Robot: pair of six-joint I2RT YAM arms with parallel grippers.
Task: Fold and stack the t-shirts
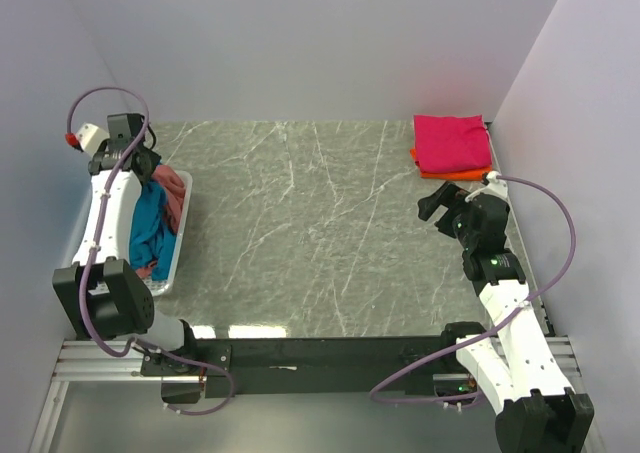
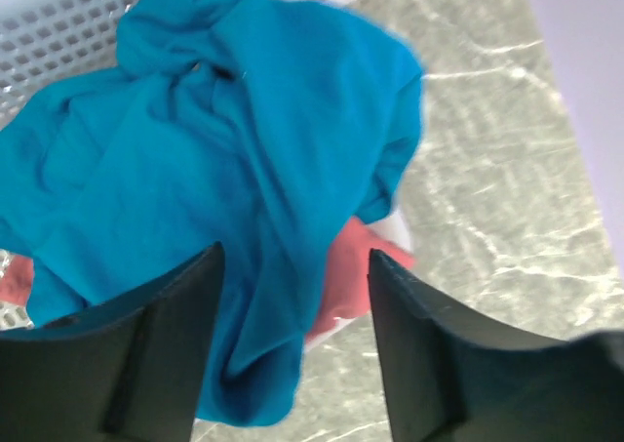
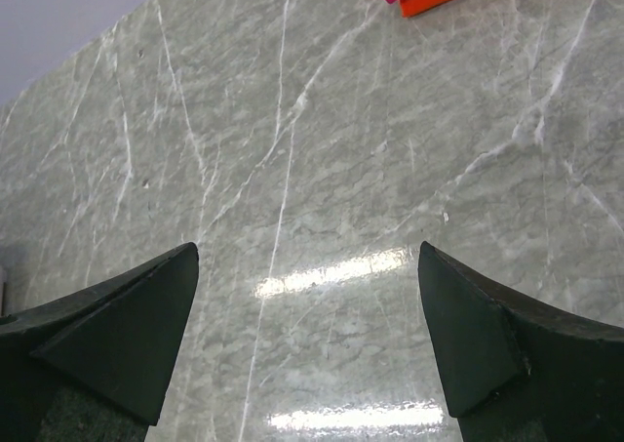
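A crumpled blue shirt (image 1: 148, 235) lies in the white basket (image 1: 184, 221) at the left, with a salmon-pink shirt (image 1: 171, 195) showing beside and below it. My left gripper stands open over the basket. In the left wrist view a fold of the blue cloth (image 2: 317, 130) reaches down between its fingers, with the pink cloth (image 2: 343, 276) just beyond. At the back right, a folded magenta shirt (image 1: 452, 143) rests on a folded orange one (image 1: 470, 174). My right gripper is open above bare table, nothing between its fingers.
The grey marbled table (image 1: 300, 223) is clear between the basket and the folded stack. Walls rise at the left, back and right. A purple cable (image 1: 565, 243) loops beside the right arm.
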